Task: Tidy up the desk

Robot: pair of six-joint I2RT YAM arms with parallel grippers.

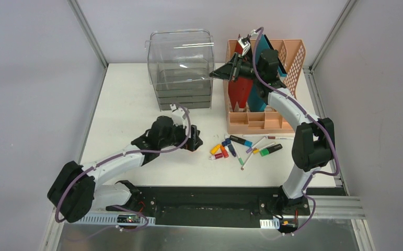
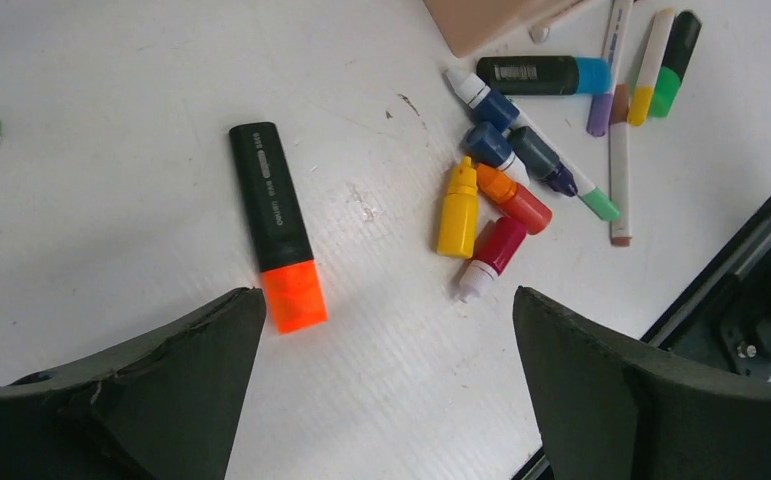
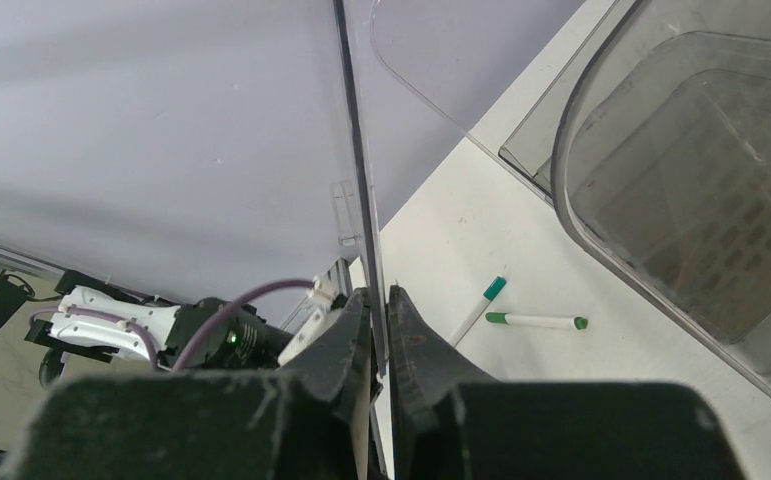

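Note:
My right gripper (image 1: 215,73) is shut on the clear lid (image 3: 363,180) of the storage box (image 1: 183,98), holding it raised at the front edge. My left gripper (image 1: 194,137) is open above the desk, over a black-and-orange highlighter (image 2: 272,200) that lies between its fingers from the wrist camera's angle, below them. To its right lie several small bottles, such as a yellow one (image 2: 457,215), plus markers and highlighters (image 1: 269,149). Two white markers (image 3: 537,320) lie left of the box in the right wrist view.
A peach organizer (image 1: 246,121) with red and teal folders stands at the back right, behind the loose pens. The white desk (image 1: 110,104) is largely clear at the left. Walls border the workspace on the sides and back.

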